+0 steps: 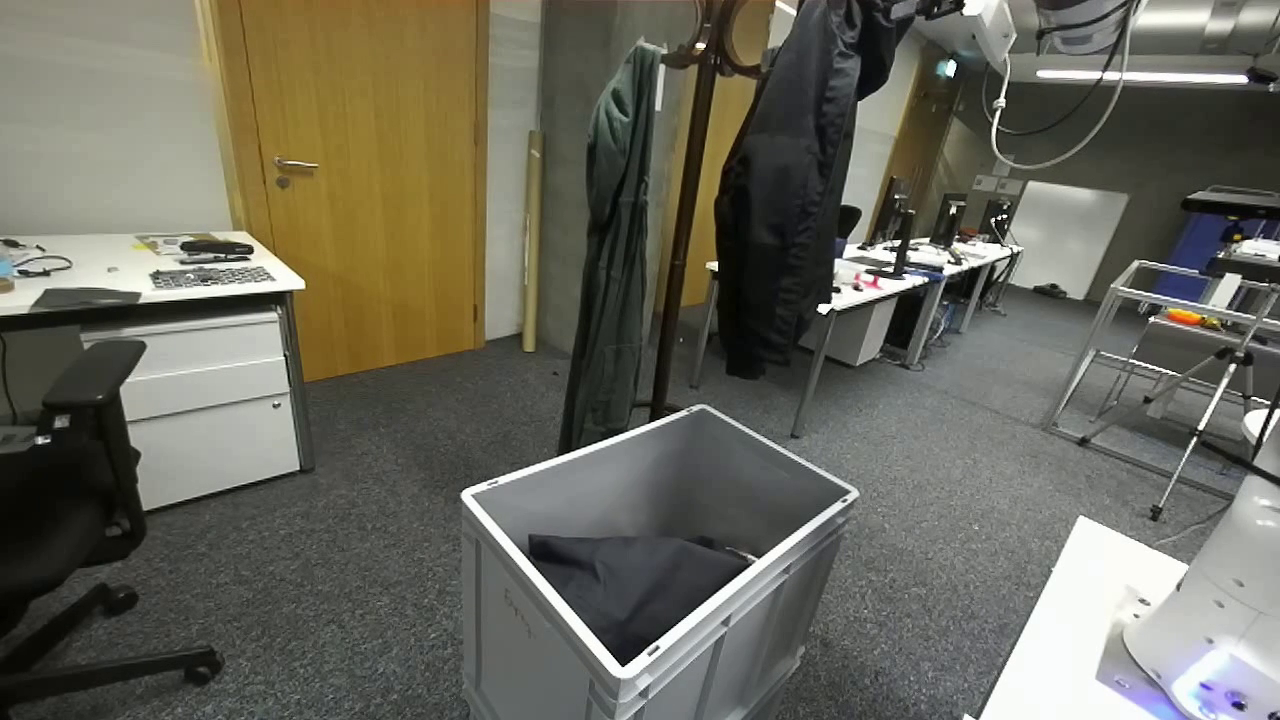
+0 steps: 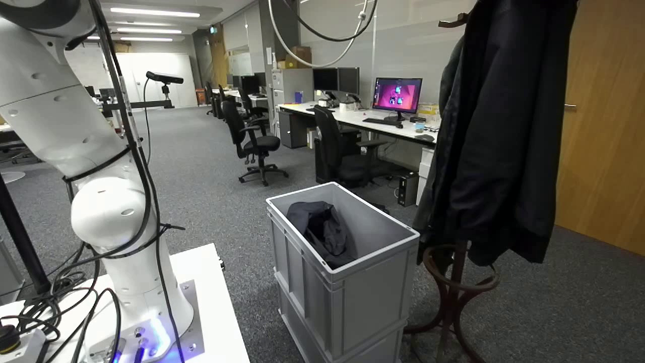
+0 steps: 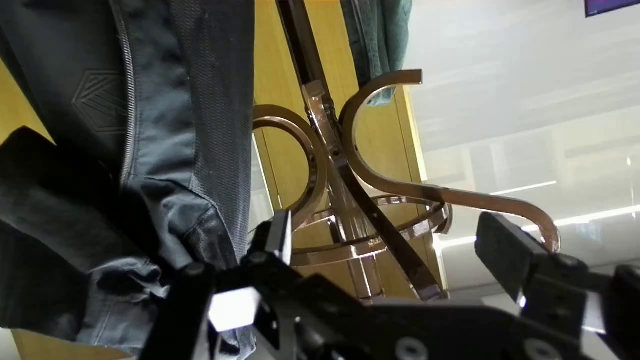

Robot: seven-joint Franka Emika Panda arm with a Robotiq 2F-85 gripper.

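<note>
A black jacket [image 1: 792,180] hangs from the brown coat stand [image 1: 690,204], and a green garment [image 1: 618,240] hangs on its other side. My gripper is open in the wrist view, its fingers spread wide across the stand's curved hooks [image 3: 414,189]. Its left finger [image 3: 279,234] overlaps the edge of the jacket [image 3: 162,138], whose zip faces me; contact cannot be judged. Nothing shows gripped. Beyond the right finger [image 3: 507,249], a hook's tip curls upward. In exterior view 1 only a dark bit of the gripper shows at the top edge.
On the floor, a grey crate [image 2: 363,290] stands between the robot's white table [image 2: 211,302] and the coat stand, with dark cloth [image 2: 326,233] inside. A black chair [image 1: 72,504] and desk [image 1: 144,300] are at the left. Loose cables [image 2: 338,60] loop from the arm.
</note>
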